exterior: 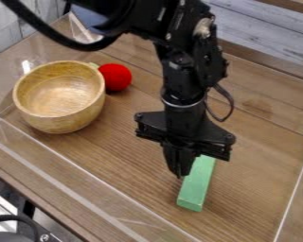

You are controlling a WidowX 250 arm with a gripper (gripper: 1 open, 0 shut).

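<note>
My black gripper (180, 165) points down over the middle of the table, shut, with nothing visible between its fingers. Just right of its tips lies a flat green rectangular bar (195, 194), partly hidden behind the gripper at its upper end. Whether the fingertips touch the bar or the table I cannot tell.
A wooden bowl (60, 113) sits on the left of the table (116, 180), with a red ball (116, 77) behind it to its right. Bare wood lies at the right and in front. A dark cable arcs over the upper left.
</note>
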